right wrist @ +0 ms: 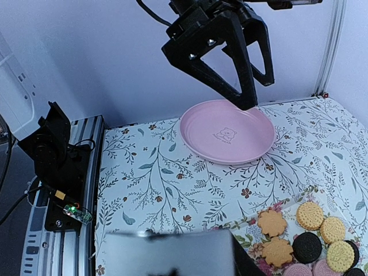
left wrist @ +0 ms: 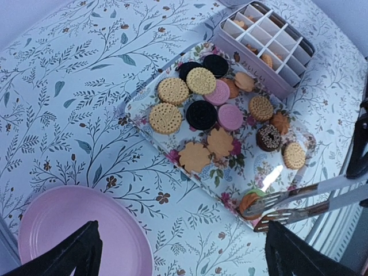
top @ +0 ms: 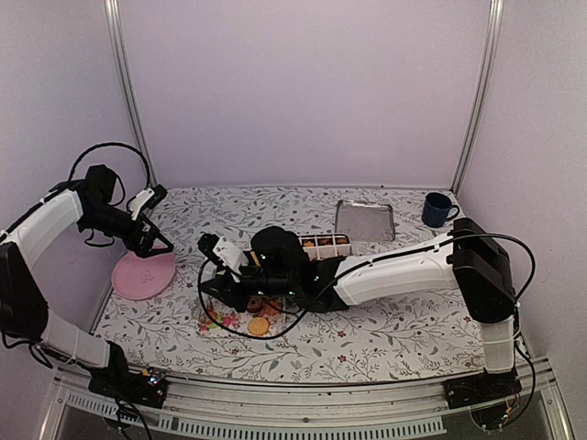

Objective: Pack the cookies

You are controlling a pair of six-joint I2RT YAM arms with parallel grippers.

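A flowered tray (left wrist: 221, 184) carries several assorted cookies, among them a black cookie (left wrist: 201, 115), a pink cookie (left wrist: 230, 117) and a chocolate ring (left wrist: 268, 138). At its near corner lies an orange and green cookie (left wrist: 250, 202). The right gripper reaches that corner with its fork-like fingers slightly apart, tips against or just over this cookie; whether they touch it cannot be told. In the top view, the right arm covers part of the tray. A divided box (left wrist: 264, 49) has cookies in some cells. My left gripper (top: 156, 243) hangs open and empty near the pink plate (top: 144, 275).
The pink plate is bare. A metal tray (top: 364, 221) stands behind the divided box, and a dark blue mug (top: 438, 210) is at the back right. Front right of the table is clear beneath the right arm.
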